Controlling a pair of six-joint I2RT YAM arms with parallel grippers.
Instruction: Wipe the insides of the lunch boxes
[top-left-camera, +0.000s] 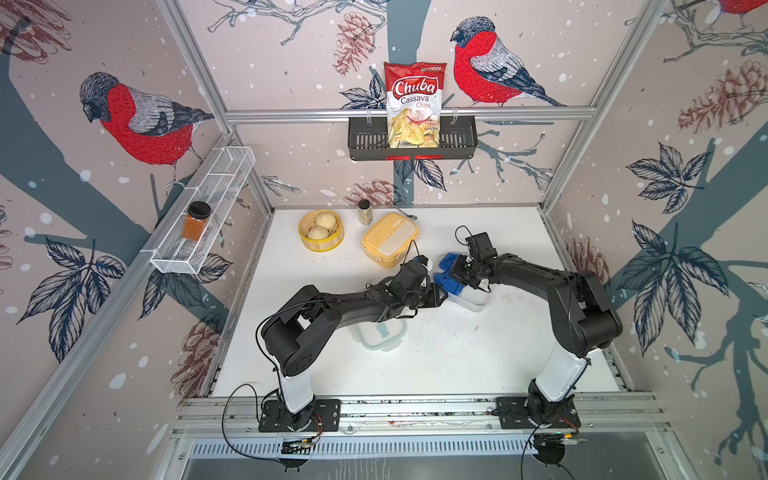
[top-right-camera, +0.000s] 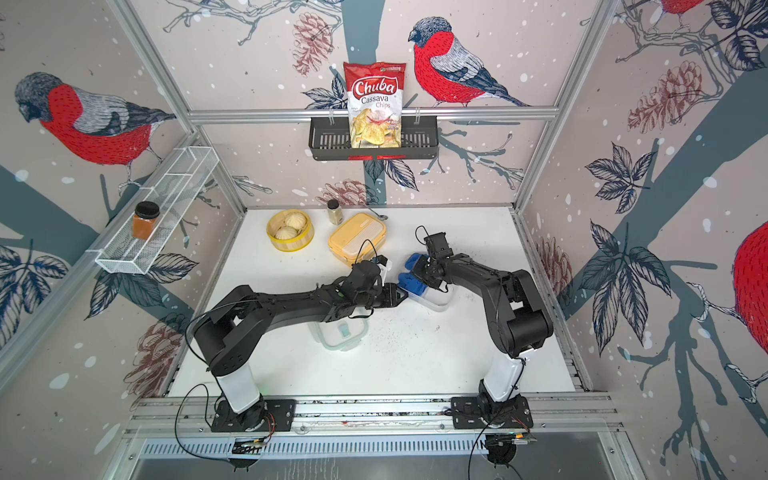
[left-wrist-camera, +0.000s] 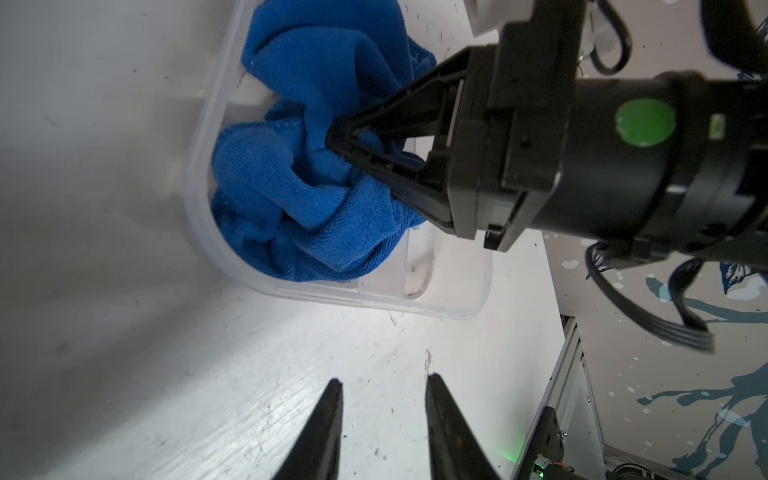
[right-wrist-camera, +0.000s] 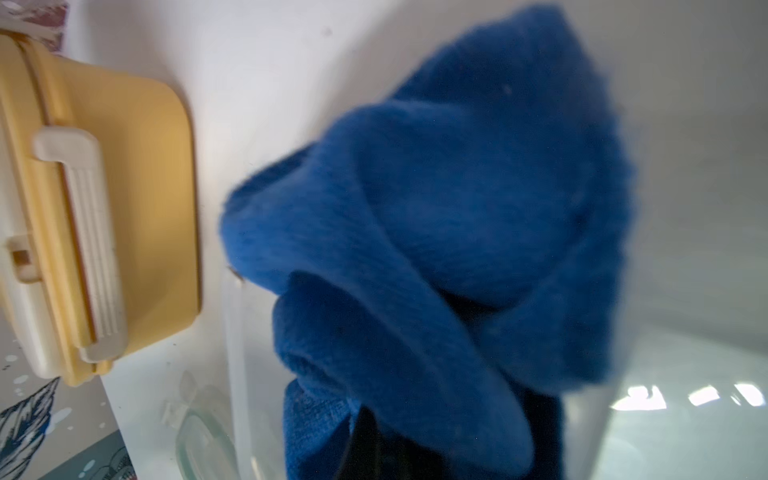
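Note:
A blue cloth (left-wrist-camera: 320, 184) lies bunched inside a clear plastic lunch box (left-wrist-camera: 464, 292). My right gripper is shut on the cloth, its fingertips pressed into the folds. The right wrist view shows the cloth (right-wrist-camera: 480, 176) hiding most of those fingers. My left gripper stands open just beside the box wall, with bare table showing between its fingers. From above, it is at the box's left side (top-left-camera: 441, 298). A clear lid lies under the left forearm, partly covered. A yellow lunch box (top-left-camera: 390, 237) with its lid on stands behind.
A round yellow container with buns (top-left-camera: 321, 243) and a spice jar (top-left-camera: 365, 211) stand at the back. Chips (top-left-camera: 414, 104) sit on the rear shelf, and a dark-lidded jar (top-left-camera: 195, 222) on the left rack. The table's front right is clear.

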